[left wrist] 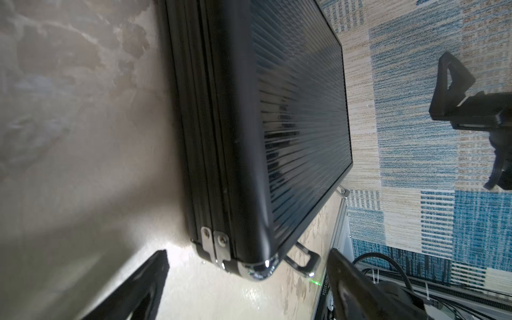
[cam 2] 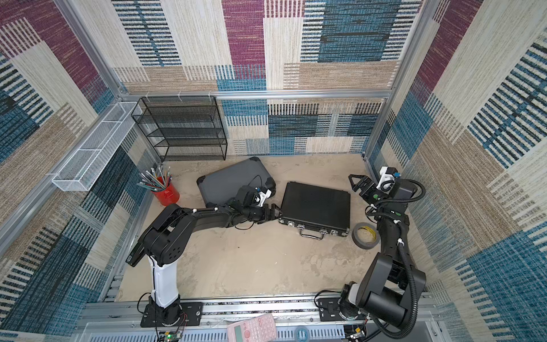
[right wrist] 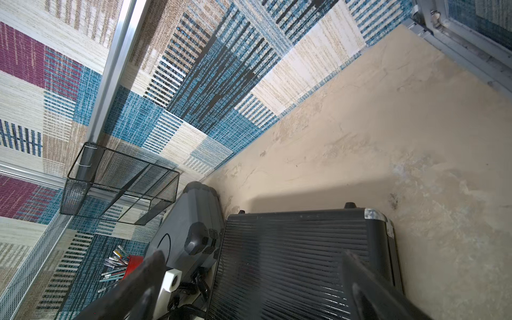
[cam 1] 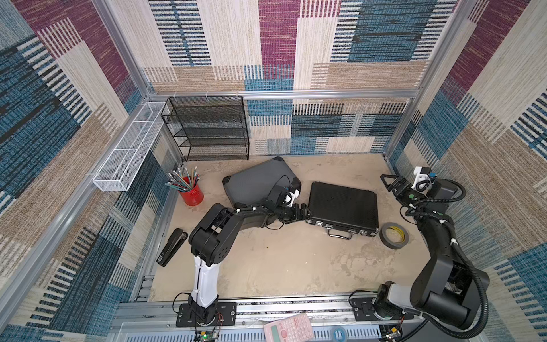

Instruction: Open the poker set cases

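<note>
The black ribbed poker case (cam 1: 343, 206) lies flat right of the table's middle, its lid down and its contents hidden. Its handle (cam 1: 340, 234) and silver latches face the front; whether they are fastened I cannot tell. Close to its left front corner is my left gripper (cam 1: 308, 213), open and empty, its fingers (left wrist: 144, 290) wide apart in the left wrist view. Off the case's right back corner, my right gripper (cam 1: 389, 181) stands open and empty, apart from the lid. A closed grey case (cam 1: 259, 177) lies behind the left arm.
A tape roll (cam 1: 393, 235) sits right of the black case. To the left are a red pen cup (cam 1: 192, 195) and a stapler (cam 1: 171, 247). A black wire rack (cam 1: 210, 128) stands at the back. The front middle of the table is clear.
</note>
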